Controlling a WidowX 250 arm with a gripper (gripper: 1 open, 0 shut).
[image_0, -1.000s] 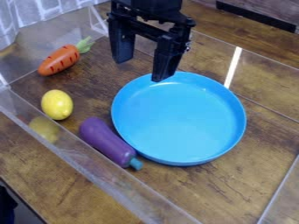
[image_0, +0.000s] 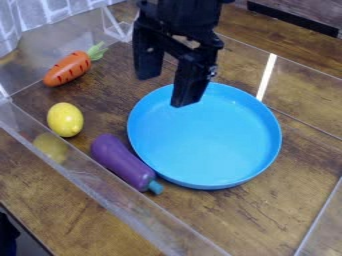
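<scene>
My gripper (image_0: 170, 70) hangs open at the top centre, dark, its fingers apart over the back rim of a round blue plate (image_0: 203, 140). Nothing shows between them. On the left, a toy carrot (image_0: 67, 69) lies at the back, a yellow lemon (image_0: 64, 119) lies nearer, and a purple eggplant (image_0: 123, 162) lies at the front, just beside the plate's lower left.
The wooden table (image_0: 287, 210) is bare to the right of the plate and in front of it. A clear plastic wall runs along the left and front-left edge, close by the lemon and eggplant.
My gripper has turned and shifted slightly over the last second, its fingers now seen at another angle. The plate, carrot, lemon and eggplant have stayed where they were.
</scene>
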